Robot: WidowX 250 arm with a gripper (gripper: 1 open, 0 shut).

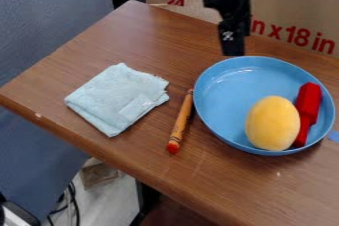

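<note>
My black gripper (231, 34) hangs upright above the back of a blue plate (236, 88); whether its fingers are open or shut is hard to tell. On the plate lie a yellow oval object (273, 122) and a red object (307, 112) along its right side. An orange stick with a red end (181, 123) lies on the table just left of the plate. A folded pale blue cloth (115, 97) lies further left.
The wooden table (139, 42) is clear at the back left. A cardboard box (284, 17) stands behind. The table's left edge borders a blue-grey surface.
</note>
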